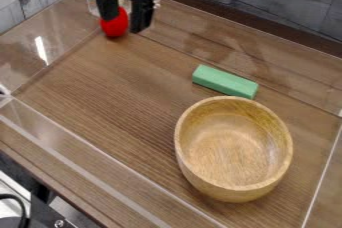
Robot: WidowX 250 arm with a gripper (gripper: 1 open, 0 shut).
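My gripper (123, 10) is a dark shape at the top left, reaching in from the top edge over a red object (114, 24), which it partly hides. Whether it is open, shut or holding the red object cannot be told. A white object (102, 4) stands just behind, also partly hidden. A green bar (225, 81) lies right of centre. A large tan oval bowl (233, 176) sits at the lower right, empty.
The wooden table (94, 112) is clear across the middle and left. Dark cables lie at the lower left corner, off the table edge.
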